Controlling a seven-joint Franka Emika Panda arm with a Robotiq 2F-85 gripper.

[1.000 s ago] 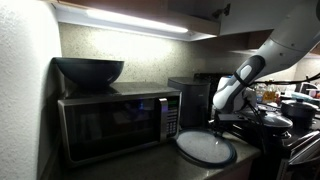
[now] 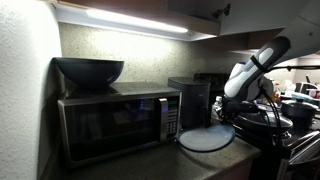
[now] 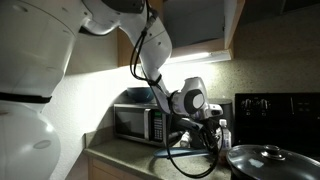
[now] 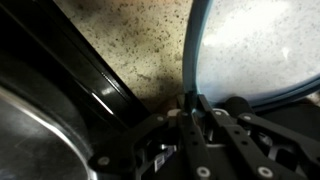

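A round flat disc, which looks like a lid or tray point(image 2: 206, 138), is over the counter in front of the microwave in exterior view 1. Its far right edge is at my gripper point(image 2: 222, 112). The wrist view shows its blue-grey rim point(image 4: 194, 50) running down between the fingertips, and my gripper is shut on that rim. Pale, glossy surface of the disc fills the upper right there. From exterior view 2, only a blue strip of the disc point(image 3: 178, 153) shows behind the arm, with the fingertips mostly hidden.
A microwave point(image 2: 115, 125) with a black bowl point(image 2: 90, 71) on top stands to the left. A dark canister point(image 2: 190, 100) is behind the disc. On the stove sits a large lidded pan point(image 3: 272, 162). Speckled counter point(image 4: 135, 45) is bare beside the stove edge.
The disc now appears tilted and slightly shifted, its face turned more evenly grey towards exterior view 1. My arm's wrist has risen and moved a little to the right.
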